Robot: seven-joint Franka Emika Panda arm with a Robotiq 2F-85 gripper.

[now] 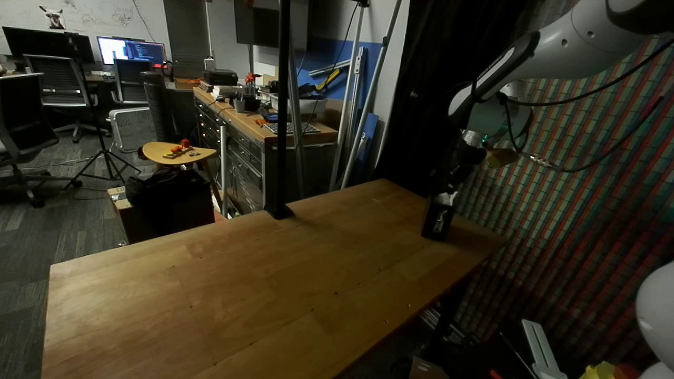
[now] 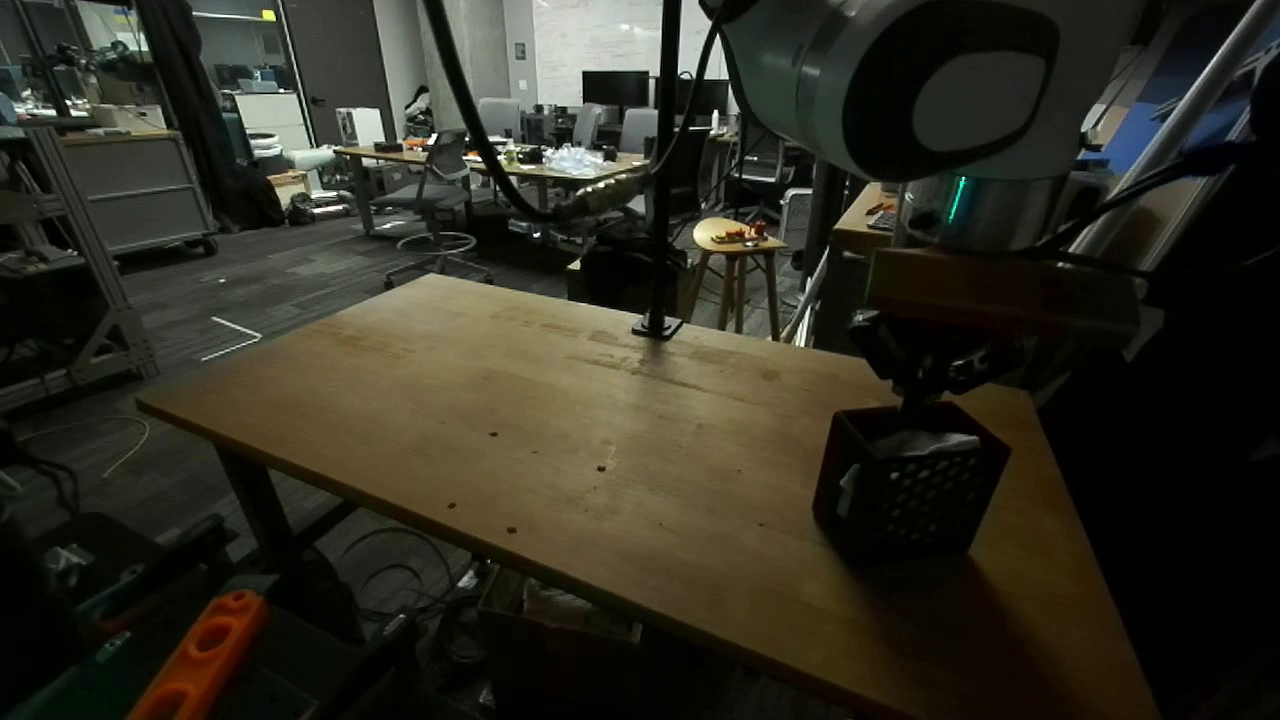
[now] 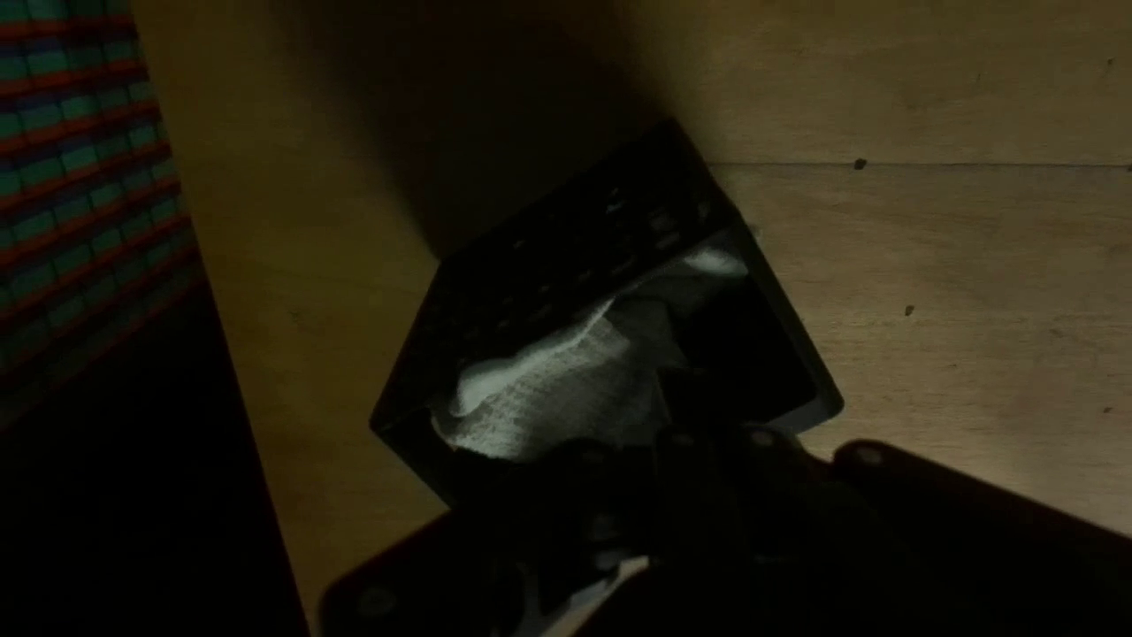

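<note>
A black box with holes in its wall (image 2: 918, 498) stands upright on the wooden table, near the right end in exterior view 2. White cloth (image 3: 578, 377) lies inside it, part of it showing above the rim and through an opening in the side. My gripper (image 2: 918, 396) points down over the box with its fingertips around rim height. Its fingers look closed together, and no cloth can be made out between them. In the wrist view the dark gripper covers the near part of the box, and deep shadow hides the detail there.
Most of the tabletop (image 1: 253, 278) is bare. A black post (image 1: 282, 126) rises from the table's far edge. A striped curtain (image 1: 556, 189) hangs beside the box's end of the table.
</note>
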